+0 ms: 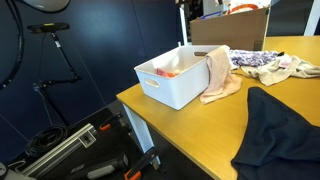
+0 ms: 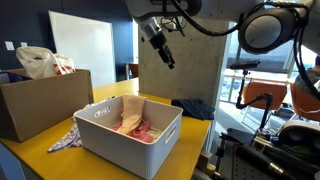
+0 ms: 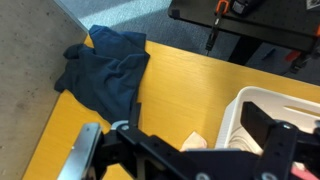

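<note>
The arm reaches in from the top in exterior view 2, and its gripper (image 2: 158,48) hangs above the table, clear of everything below. In the wrist view the fingers stand open with no object visible between them. A white bin (image 2: 120,143) holds pink and red items. A beige cloth (image 1: 219,76) drapes over its rim in exterior view 1. Dark cloth (image 3: 105,72) lies crumpled on the table at the left of the wrist view, apart from the bin (image 3: 236,122).
Behind the bin, patterned fabric (image 1: 277,68) lies near a cardboard box (image 2: 45,105) with a white bag (image 2: 50,63) on top. Bare yellow table (image 1: 195,125) separates the bin from the dark cloth. A dark tripod (image 1: 60,58) stands beyond the table edge.
</note>
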